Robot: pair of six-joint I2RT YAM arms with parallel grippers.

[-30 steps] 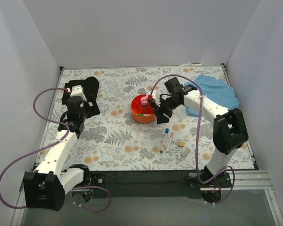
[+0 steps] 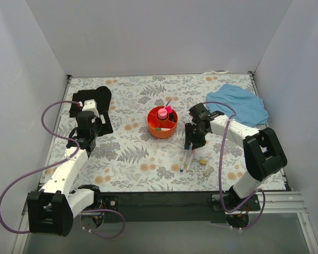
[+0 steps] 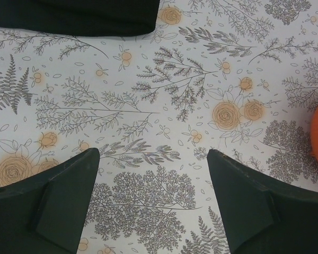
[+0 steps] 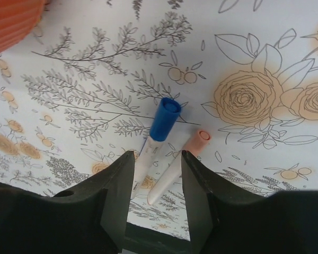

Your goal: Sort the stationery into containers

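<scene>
An orange divided container (image 2: 162,132) holds pink items and pens at the table's middle. In the right wrist view, a blue-capped white marker (image 4: 164,121) and a pink-ended white pen (image 4: 196,142) lie on the table, with my right gripper over them, fingers parted around the gap between the two, partly open. Two small pieces, a yellow one (image 2: 203,161) and a beige one (image 2: 209,171), lie at the front right. My left gripper stands open and empty above bare tablecloth at the left.
A black cloth (image 2: 93,96) lies at the back left, a blue cloth (image 2: 238,100) at the back right. The floral table is clear between the left arm and the container.
My right gripper has moved away from the container, rightward and toward the front, to above the marker and pen. The left arm is nearly still.
</scene>
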